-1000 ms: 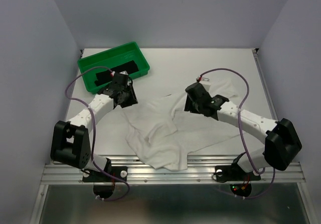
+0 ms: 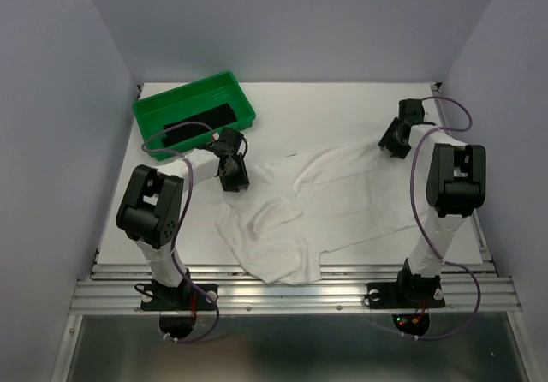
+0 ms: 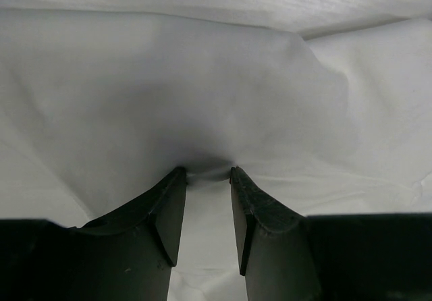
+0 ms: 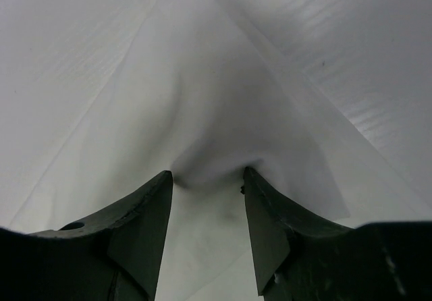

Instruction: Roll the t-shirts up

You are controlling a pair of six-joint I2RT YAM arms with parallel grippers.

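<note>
A white t-shirt (image 2: 342, 202) lies spread and wrinkled over the pale table, its lower left part bunched and reaching the front edge. At its left end my left gripper (image 2: 235, 185) points down onto the cloth. In the left wrist view a pinched fold of the t-shirt (image 3: 209, 159) sits between the left fingertips, the fingers shut on it. At the far right end is my right gripper (image 2: 388, 147), low over the fabric. The right wrist view shows its fingers (image 4: 152, 210) part open, with a raised ridge of cloth (image 4: 209, 162) between the tips.
A green bin (image 2: 184, 95) holding something black (image 2: 201, 121) stands at the back left, close to the left arm. Bare table (image 2: 325, 108) stretches along the back. Grey walls (image 2: 60, 99) close in both sides.
My right gripper has travelled from mid-cloth to the far right and back. The left gripper has shifted right and toward the front, away from the bin, and has taken hold of the fabric.
</note>
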